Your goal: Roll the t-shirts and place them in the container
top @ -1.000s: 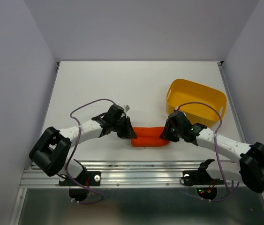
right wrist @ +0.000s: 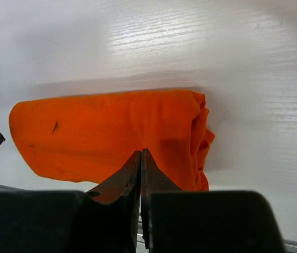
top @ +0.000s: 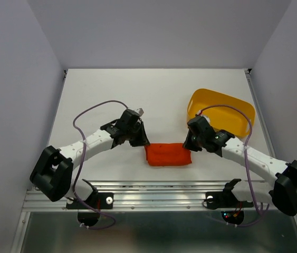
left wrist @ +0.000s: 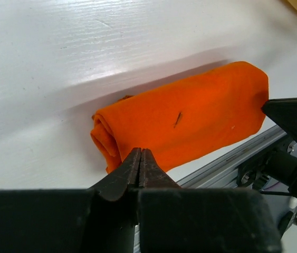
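The orange t-shirt (top: 168,155) lies as a compact folded bundle on the white table, longer from left to right than it is deep. At its left end, my left gripper (top: 147,144) points down, its fingers together on the cloth. My right gripper (top: 185,147) is at the opposite end, likewise shut on the fabric. In the left wrist view the bundle (left wrist: 185,113) shows loose folded layers at its left end, and the fingertips meet over the orange cloth. The right wrist view shows stacked layers at the bundle's (right wrist: 101,132) right end; the pinched cloth itself is mostly hidden.
A yellow bin (top: 232,98) stands at the table's back right, behind my right arm. Metal rails (top: 164,187) run along the front edge. The white table (top: 122,87) is clear behind and left of the shirt.
Both grippers have moved slightly away from the front edge. The bundle's front, curved a second ago, now looks straighter and flatter. The right arm moved up and slightly toward the back.
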